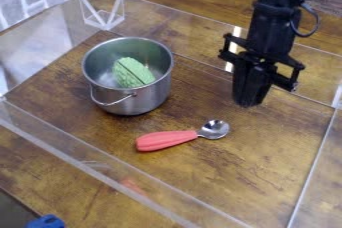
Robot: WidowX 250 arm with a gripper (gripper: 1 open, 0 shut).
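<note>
My black gripper (249, 80) hangs over the right half of the wooden surface, behind a spoon with a red handle (182, 137) and a metal head, which lies near the middle. A steel pot (130, 102) stands to the left with a pale green item (134, 70) inside. I cannot tell how far the gripper's fingers are apart or whether anything is between them.
Clear walls enclose the wooden area (267, 172). A blue object (44, 221) shows at the bottom left corner. The front right and far left of the surface are bare.
</note>
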